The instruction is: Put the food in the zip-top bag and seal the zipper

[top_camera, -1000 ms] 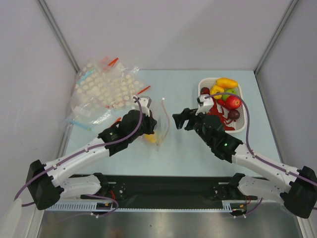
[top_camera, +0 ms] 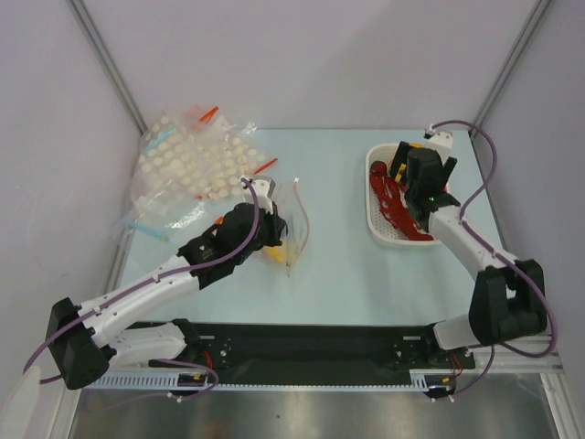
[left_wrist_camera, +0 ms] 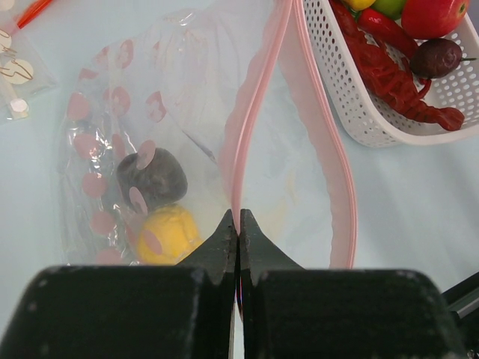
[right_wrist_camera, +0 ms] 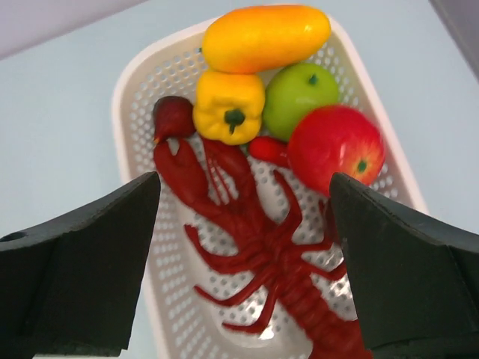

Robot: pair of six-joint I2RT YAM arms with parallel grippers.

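A clear zip top bag (left_wrist_camera: 202, 142) with pink dots and a pink zip edge lies on the table, its mouth parted toward the basket. Inside it are a dark round food (left_wrist_camera: 155, 179) and a yellow one (left_wrist_camera: 168, 235). My left gripper is shut on one pink edge of the bag's mouth. The right gripper is open above the white basket (right_wrist_camera: 123, 112), nothing between its fingers. Below it in the right wrist view are a red lobster (right_wrist_camera: 262, 247), a yellow pepper (right_wrist_camera: 229, 106), a green apple (right_wrist_camera: 301, 99), a red apple (right_wrist_camera: 337, 148) and a yellow-orange oblong food (right_wrist_camera: 266, 37).
Other clear dotted bags (top_camera: 187, 165) with orange and blue sliders lie flat at the back left. Bare table (top_camera: 338, 265) separates the held bag from the basket.
The right gripper has moved from near the bag's mouth rightward and back, over the basket, now covering part of it in the top view. The left arm has stayed almost still.
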